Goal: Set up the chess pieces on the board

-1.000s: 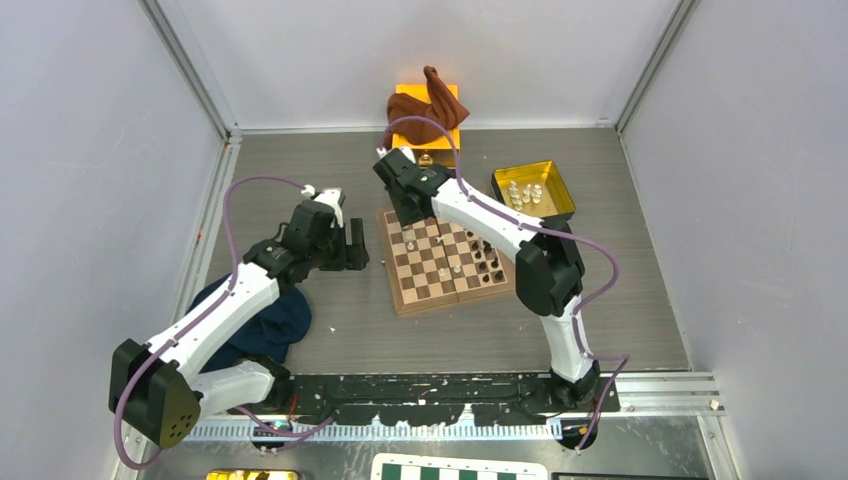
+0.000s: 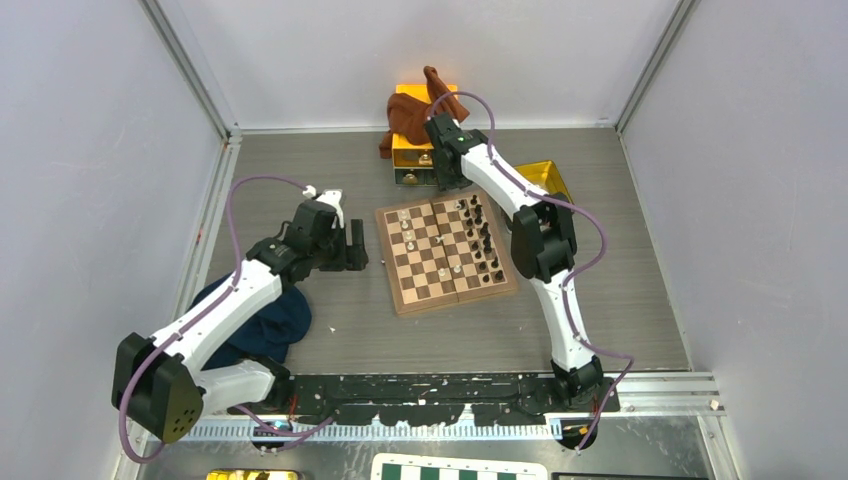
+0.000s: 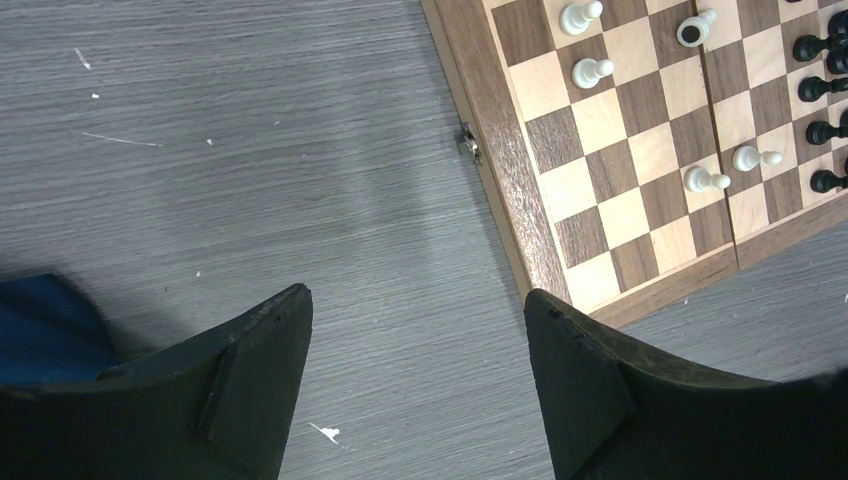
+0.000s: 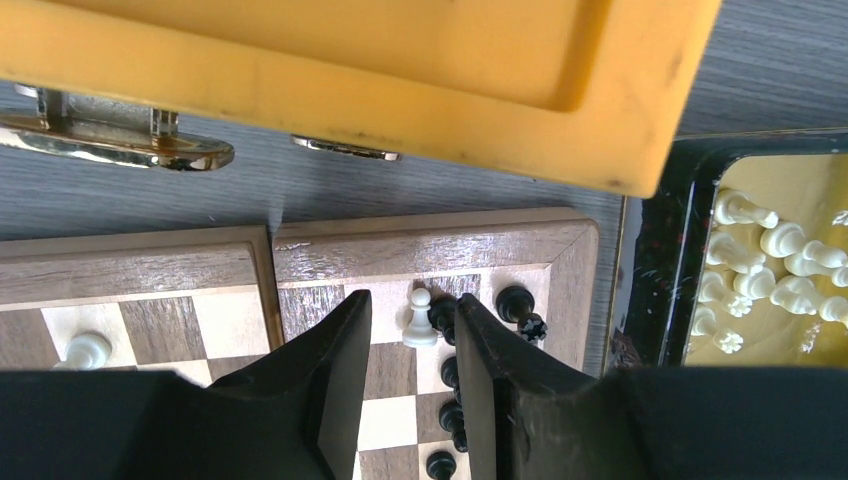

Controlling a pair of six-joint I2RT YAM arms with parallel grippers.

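Observation:
The chessboard [image 2: 420, 290] has black pieces on its right side and scattered white pawns, including several [image 3: 592, 72] in the left wrist view. My right gripper is open above the far edge of the board's right half, a white pawn [image 4: 420, 330] showing between its fingers among black pieces [image 4: 513, 303], apparently not held. More white pieces lie in the tray [image 4: 760, 240]. My left gripper stands open left of the board over bare table, nothing between its fingers.
A yellow box [image 4: 500, 110] with a brown cloth [image 2: 410, 115] stands behind the board, close to the right gripper. A blue cloth [image 2: 268, 325] lies at the front left. The table's right side is clear except for the yellow tray of white pieces toward the back.
My right arm has moved from over the board's left half back and rightward to its far edge by the yellow box. The left arm has not visibly moved.

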